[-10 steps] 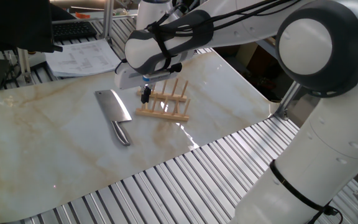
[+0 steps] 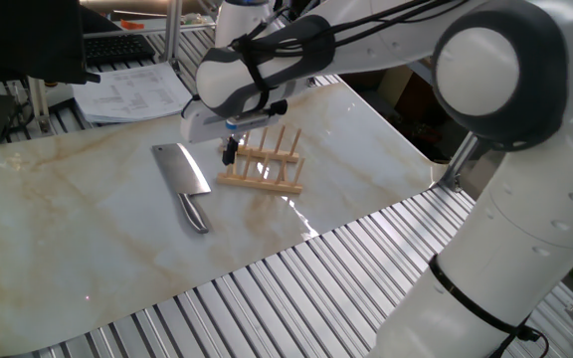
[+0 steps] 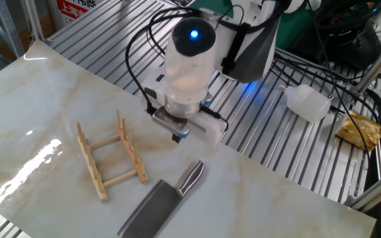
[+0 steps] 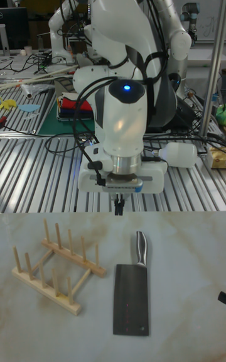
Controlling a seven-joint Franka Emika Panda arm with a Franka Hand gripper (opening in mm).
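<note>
A cleaver with a steel handle lies flat on the marble-patterned board; its blade (image 4: 131,300) points away from the robot's base, and its handle (image 3: 192,177) lies on the base side. Beside it stands a wooden rack (image 3: 104,176) with two rows of upright pegs, its slots empty. My gripper (image 4: 119,205) hangs above the board near the handle end, fingers pointing down. Its two black fingers are close together in exterior view 3, with nothing seen between them. In exterior view 1 the black fingers (image 2: 230,151) overlap the rack's left end.
The marble-patterned board (image 2: 78,229) is mostly bare around the cleaver and rack. Slatted metal table (image 2: 296,288) borders it. A white bulb-like object (image 3: 307,103) and a gold packet (image 3: 359,134) lie on the slats, off the board. Papers (image 2: 132,92) lie beyond the board.
The arm and gripper have shifted slightly to the left in exterior view 1 over the last second. Cleaver and rack have stayed put.
</note>
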